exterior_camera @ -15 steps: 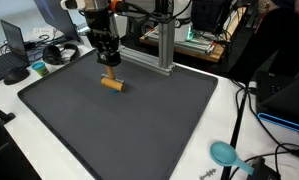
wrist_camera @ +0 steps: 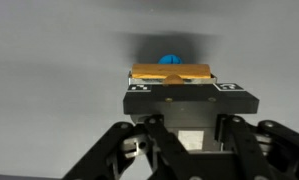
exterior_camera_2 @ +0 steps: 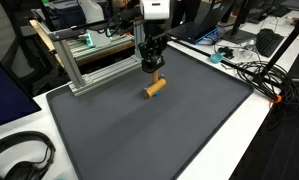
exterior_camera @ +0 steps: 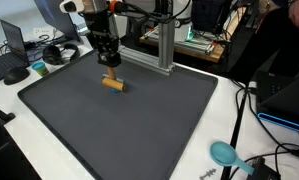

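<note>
An orange wooden piece shaped like a mallet, with a crosswise head (exterior_camera: 113, 84), stands below my gripper (exterior_camera: 110, 67). Its upright stem (exterior_camera_2: 157, 74) rises from the head (exterior_camera_2: 154, 88) into the fingers, which are shut on it. From the wrist, the head appears as a wooden bar (wrist_camera: 149, 71) just beyond the black fingers (wrist_camera: 189, 106), and a round blue part (wrist_camera: 170, 59) shows past it. The head is at or just above the dark table mat; whether it touches cannot be told. The upper stem is hidden between the fingers.
The dark grey mat (exterior_camera: 119, 128) is clear around the mallet. A metal-framed rack (exterior_camera_2: 89, 74) stands close behind it. A headphone set (exterior_camera_2: 21, 158) and a turquoise object (exterior_camera: 227, 154) are farther off. A laptop (exterior_camera: 11, 62) and a green cup (exterior_camera: 39, 68) are near the arm's base.
</note>
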